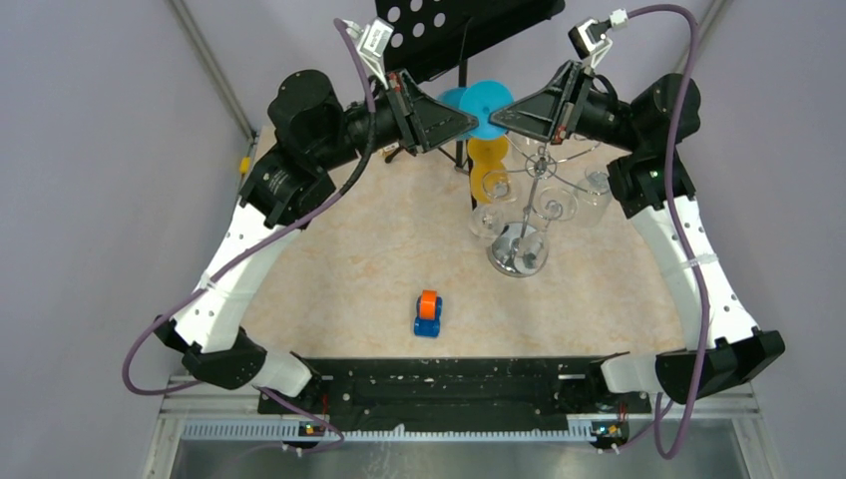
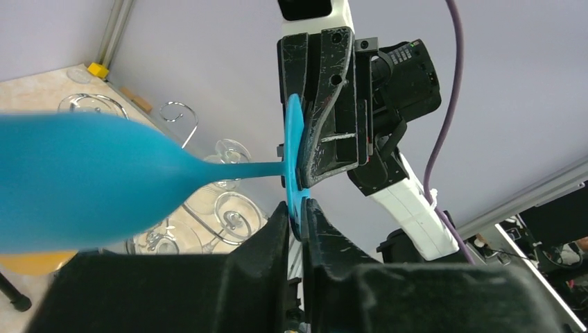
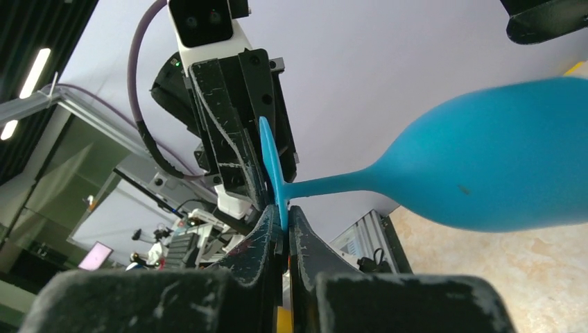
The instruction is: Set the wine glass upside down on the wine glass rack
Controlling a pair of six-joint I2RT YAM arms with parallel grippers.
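Observation:
A blue wine glass [image 3: 478, 156] lies on its side in the air, bowl away from the robot. Its round foot [image 1: 486, 108] faces the top camera between my two grippers. My right gripper is shut on one edge of the foot, the fingers close together. At the foot's opposite edge, my left gripper has its fingers slightly parted, with a narrow gap around the foot; whether they touch it is hard to tell. The wire rack [image 1: 540, 165] stands below and to the right, with several clear glasses hanging on it.
A black perforated stand [image 1: 479, 35] rises close behind the glass. A yellow glass is below it, near the rack. A blue-and-orange toy [image 1: 427, 312] lies at the front; the table's left side [image 1: 339, 259] is clear.

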